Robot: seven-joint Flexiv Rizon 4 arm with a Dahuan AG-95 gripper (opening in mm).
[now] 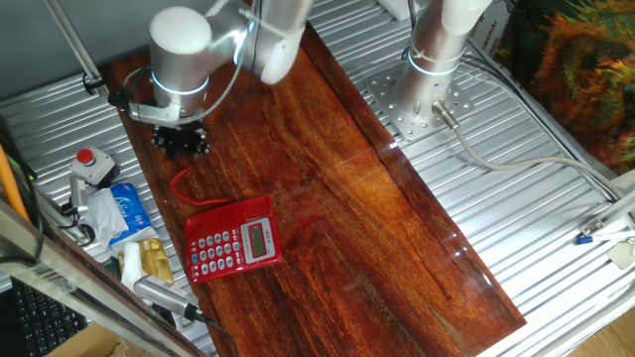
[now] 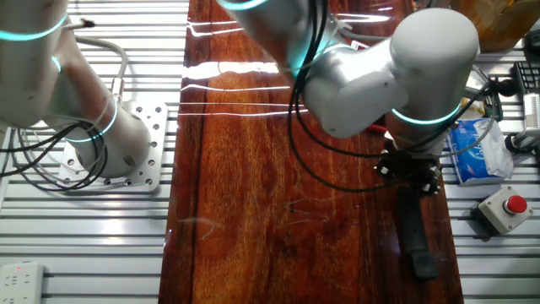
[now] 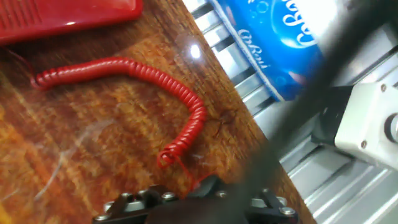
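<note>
A red desk telephone (image 1: 233, 238) with grey keys and a small display lies on the wooden board; the wrist view catches only its edge (image 3: 68, 15). From it a red coiled cord (image 3: 134, 68) curves to my gripper (image 1: 182, 144), which is over the board beyond the phone. The gripper (image 2: 411, 169) is over a long dark bar (image 2: 413, 232), apparently the handset, that sticks out past it. In the wrist view the cord's end reaches a dark piece (image 3: 211, 186) between the fingers; the fingertips are mostly hidden. A blurred dark strip crosses that view diagonally.
Off the board's edge stand a blue-and-white tissue pack (image 1: 127, 213) and a grey box with a red button (image 1: 92, 164). A white tool-like object (image 1: 159, 293) lies nearby. Much of the board's middle (image 1: 347, 228) is bare.
</note>
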